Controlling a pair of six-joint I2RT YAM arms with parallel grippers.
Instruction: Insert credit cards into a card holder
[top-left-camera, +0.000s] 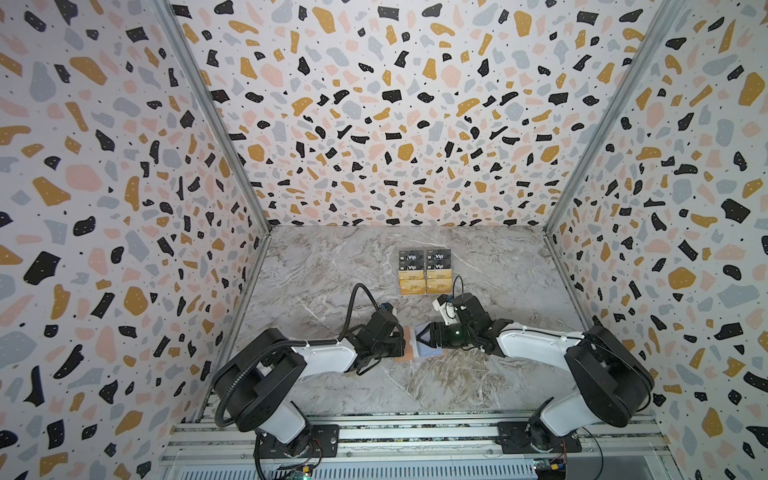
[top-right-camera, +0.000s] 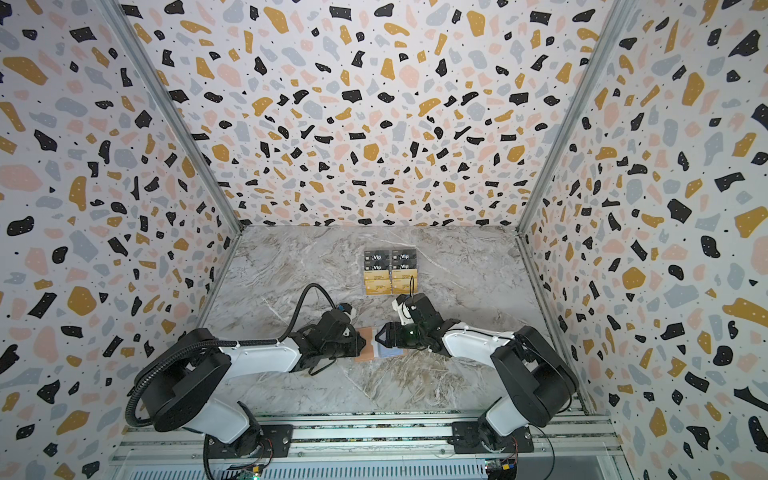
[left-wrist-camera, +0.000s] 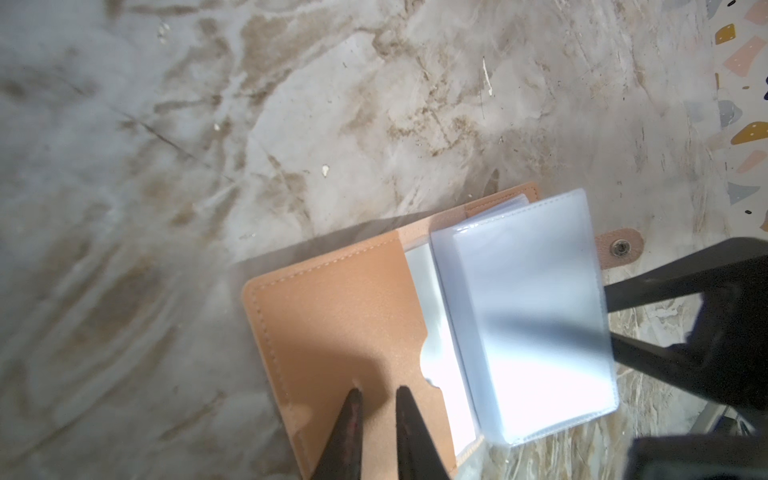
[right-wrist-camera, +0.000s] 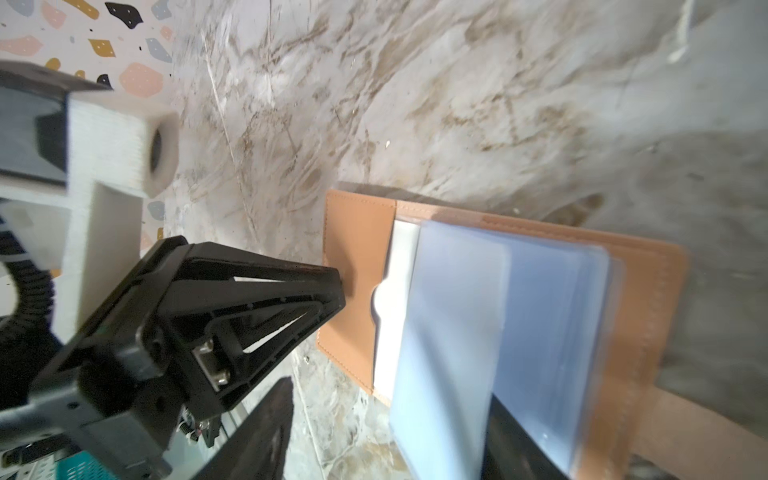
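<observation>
The tan card holder (left-wrist-camera: 336, 312) lies open on the marble table, with clear plastic sleeves (left-wrist-camera: 528, 312) on its right part. My left gripper rests on the tan left flap, its fingers nearly together; what is between them cannot be made out. My right gripper (top-right-camera: 391, 334) is over the sleeves, fingers apart; in the right wrist view a raised sleeve (right-wrist-camera: 448, 336) reaches between or beside its blurred fingers. Two stacks of credit cards (top-left-camera: 411, 260) (top-left-camera: 439, 260), black and gold, lie behind the holder.
The marble table (top-left-camera: 320, 256) is clear to both sides and at the back. Patterned walls enclose it on the sides and back. A metal rail runs along the front edge.
</observation>
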